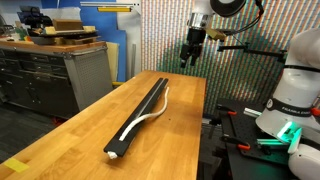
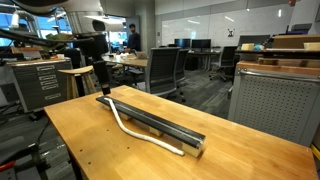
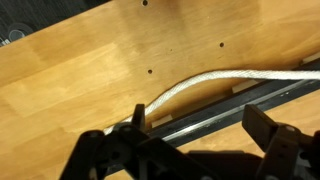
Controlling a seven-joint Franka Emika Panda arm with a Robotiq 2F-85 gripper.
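On the wooden table lies a long black rail with a groove along it. A white rope runs loosely beside the rail and curves away from it along part of its length. In the wrist view the rope bends across the bare wood, its lower left part passing behind a finger. The rail crosses diagonally there, partly covered by the fingers. High over the table's far end in exterior view 1, my gripper is open. Nothing sits between its spread fingers, and it touches neither rope nor rail.
Bare tabletop stretches to the left of the rail. Beyond the table stand a grey cabinet and, in exterior view 2, office chairs. The arm's base is at the table's right side.
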